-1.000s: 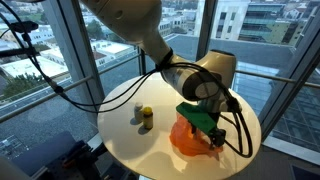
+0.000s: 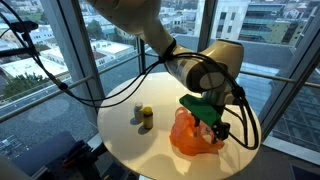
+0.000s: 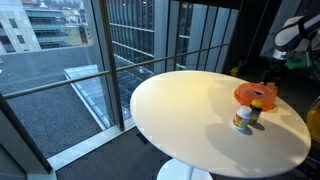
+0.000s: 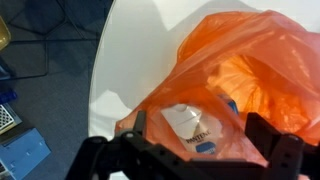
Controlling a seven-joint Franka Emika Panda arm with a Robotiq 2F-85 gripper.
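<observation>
An orange plastic bag [image 2: 185,136] lies crumpled on the round white table, its mouth spread wide in the wrist view. Inside it, a white item with a printed label [image 4: 188,122] and a small blue patch [image 4: 231,104] show. My gripper is open over the bag, with one finger on each side of the white item; contact cannot be judged. Away from the bag stand a white bottle [image 3: 242,117] with an orange label and a dark bottle [image 2: 148,118] with a yellow cap, both upright.
The white table [image 3: 185,105] is bare over most of its top, and its rounded edge lies close to the bag. Tall windows surround the table. Black cables [image 2: 90,102] loop beside the arm.
My arm has risen a little and shifted slightly right over the bag. The orange plastic near the gripper has changed shape and stands slightly higher. Both bottles have stayed put.
</observation>
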